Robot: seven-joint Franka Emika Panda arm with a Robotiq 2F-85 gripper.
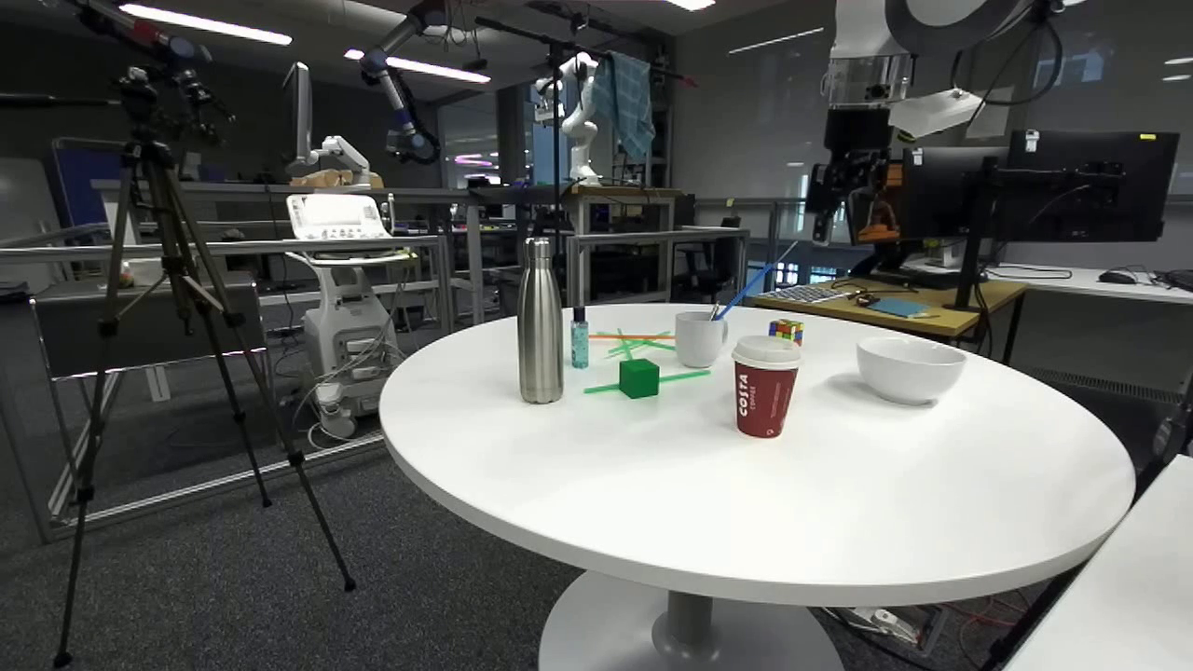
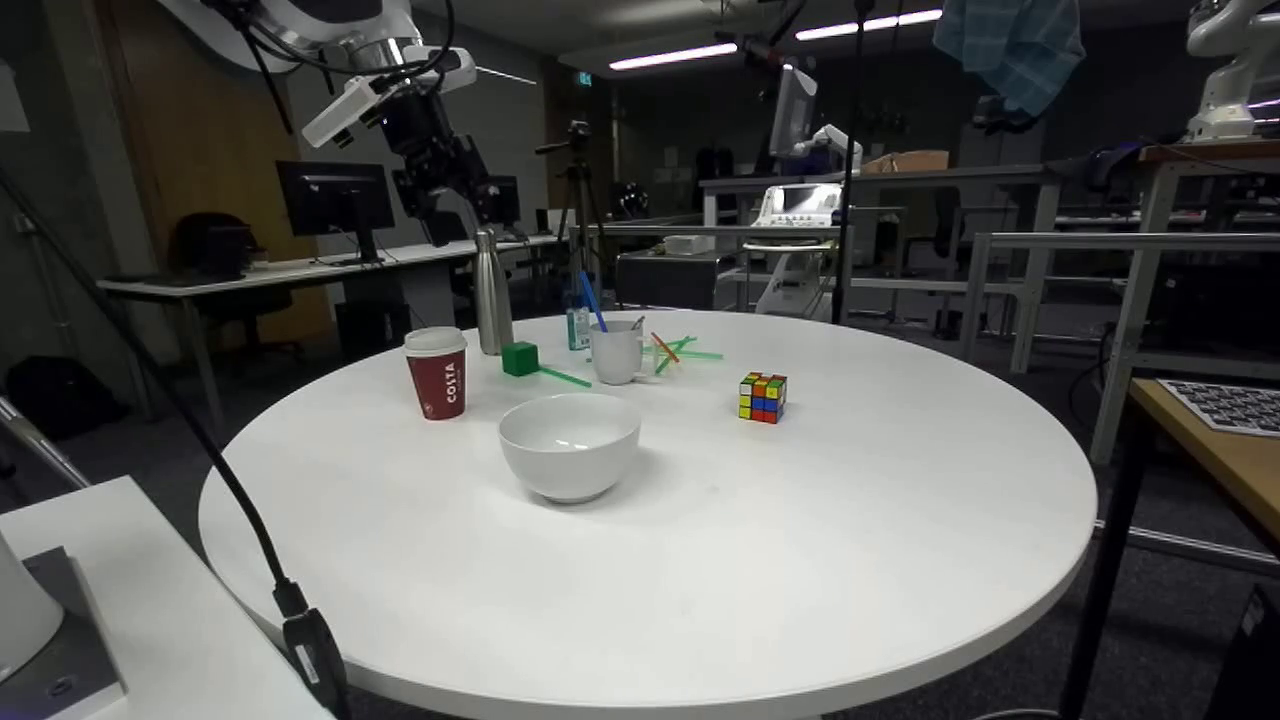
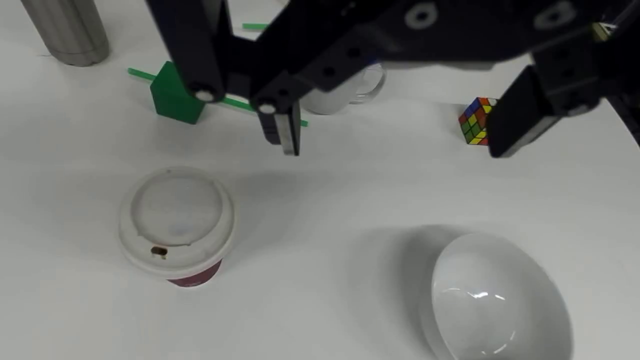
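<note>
My gripper is open and empty, its two fingertips wide apart in the wrist view. It hangs well above the round white table, touching nothing there. Below it stand a lidded red Costa cup (image 3: 178, 216) and an empty white bowl (image 3: 498, 300). A green cube (image 3: 174, 99) rests on a green stick. Partly hidden behind the gripper are a white mug (image 3: 330, 99) and a Rubik's cube (image 3: 477, 122). In exterior view 2 the mug holds a blue stick (image 2: 593, 300).
A steel bottle (image 1: 540, 324) stands upright at the table's left in exterior view 1, with a small teal bottle (image 1: 579, 339) beside it. Several green sticks and an orange stick (image 1: 632, 336) lie near the mug. The front of the table (image 1: 716, 526) is bare.
</note>
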